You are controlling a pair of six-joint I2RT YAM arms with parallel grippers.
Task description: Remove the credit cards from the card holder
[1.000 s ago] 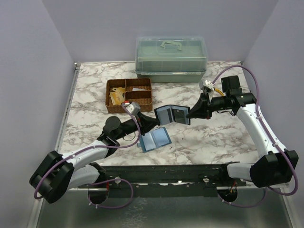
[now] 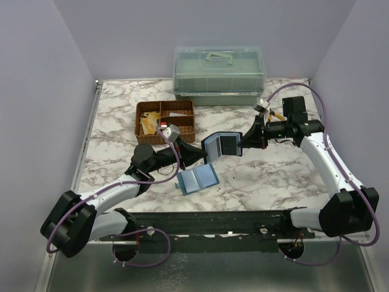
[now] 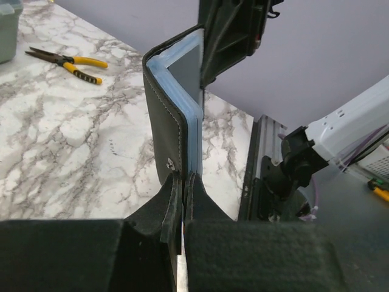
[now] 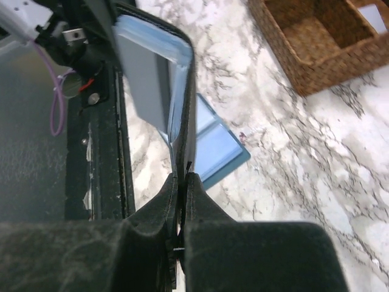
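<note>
The black card holder (image 2: 222,145) is held open in the air between my grippers, its clear blue-edged sleeves (image 3: 176,85) fanned. My left gripper is shut on its left end, fingertips holding the edge. My right gripper is shut on the holder's other end. On the table below lies a light-blue open sleeved item (image 2: 197,178), also behind the holder in the right wrist view (image 4: 219,152).
A wicker basket (image 2: 140,131) with compartments stands back left, a lidded clear box (image 2: 219,73) at the back. Yellow-handled pliers lie at the right. Marble table is clear around the right front.
The holder and both grippers have shifted slightly.
</note>
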